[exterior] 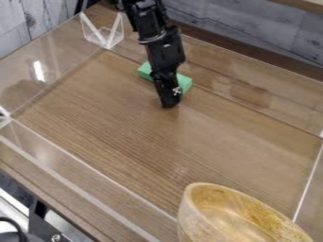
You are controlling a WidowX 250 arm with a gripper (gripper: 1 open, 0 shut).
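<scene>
The black robot arm reaches down from the top centre to my gripper [168,95], which is low over a green object [182,80] on the wooden table [113,142]. The gripper covers the middle of the green object, and I cannot tell whether its fingers are open or shut on it.
A yellow bowl [233,217] stands at the bottom right. A clear plastic piece [104,33] is at the back left, and white plastic pieces show at the left edge. A wall runs along the back right. The middle and right of the table are otherwise clear.
</scene>
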